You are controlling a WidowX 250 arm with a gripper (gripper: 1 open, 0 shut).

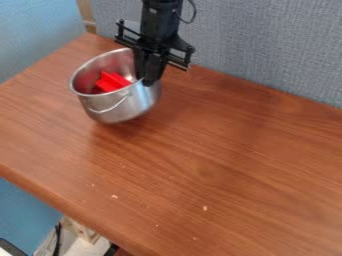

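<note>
A shiny steel pot [123, 103] with a thin wire handle sits at the upper left of the wooden table, a red object [110, 80] inside it. My black gripper [147, 76] reaches down from above at the pot's right rear rim, its fingertips at or just inside the rim; whether it is open or shut on the rim is unclear.
The wooden table [221, 190] is bare to the right and in front. A grey padded wall [267, 50] stands behind it, blue panels at the left, and cables lie off the lower-left edge.
</note>
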